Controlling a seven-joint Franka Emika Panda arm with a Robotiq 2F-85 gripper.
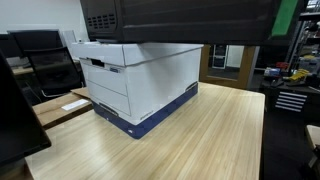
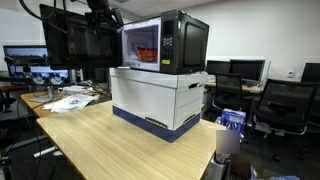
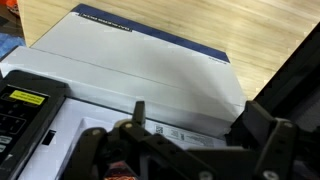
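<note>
A black microwave rests on a white box, its dark door swung wide open to the left. Inside the lit cavity sits a red bowl. In exterior view 1 the door crosses the top, hiding the cavity. My gripper is high up, beside the door's upper edge and left of the cavity. The wrist view looks down past the microwave's front, with the control panel at left. There my gripper is open, its fingers well apart and nothing visible between them.
A white box stands on a blue base on the wooden table. Free tabletop lies in front of it. A blue-and-white package is at the right. Office chairs stand beyond.
</note>
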